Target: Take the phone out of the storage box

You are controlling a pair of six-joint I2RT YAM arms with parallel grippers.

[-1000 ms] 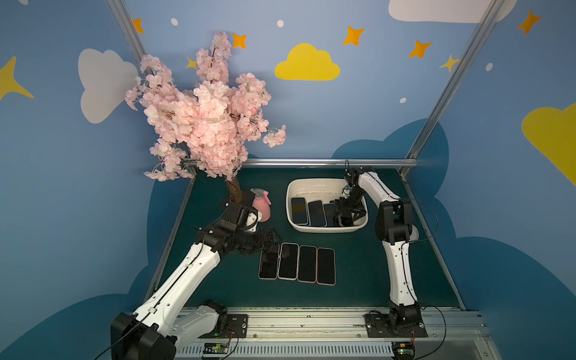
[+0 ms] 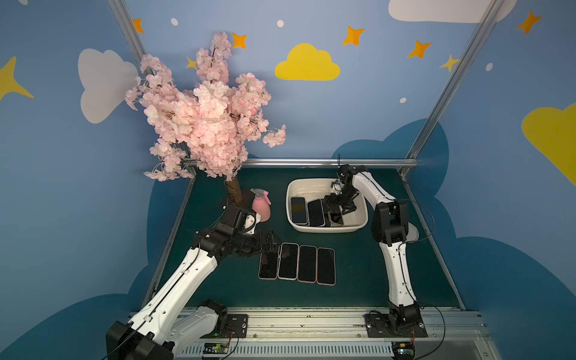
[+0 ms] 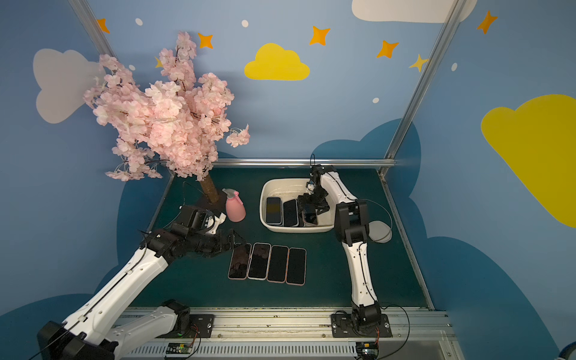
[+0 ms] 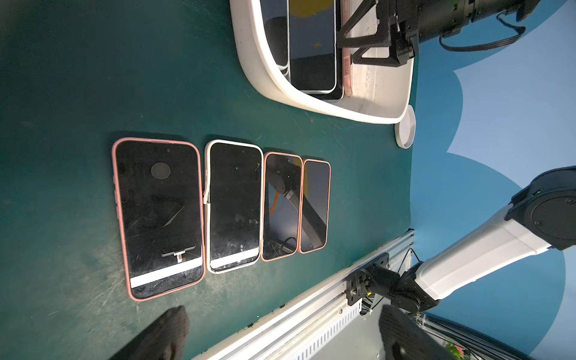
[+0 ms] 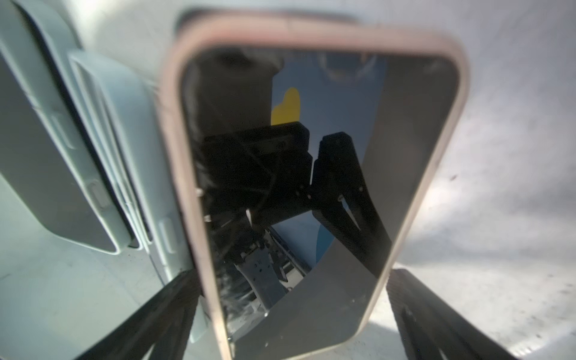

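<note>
The white storage box [image 2: 297,226] stands at the back right with several phones in it. A pink-framed phone [image 5: 336,198] fills the right wrist view, face up in the box. My right gripper is open over it, one finger [image 5: 159,321] off its left edge and the other off its right. White-edged phones [image 5: 72,132] lie close along its left side. On the table, a row of several phones [image 4: 159,222] lies face up outside the box. Near the row's left end my open left gripper [image 2: 273,240] hovers with nothing between its fingers.
A pink spray bottle [image 2: 261,205] and a blossom tree [image 2: 207,120] stand at the left back. A white round object [image 3: 379,231] lies right of the box. The table right of the phone row is clear.
My right gripper has moved left within the box over the last second. The left arm has shifted slightly. The phones in the row are unmoved.
</note>
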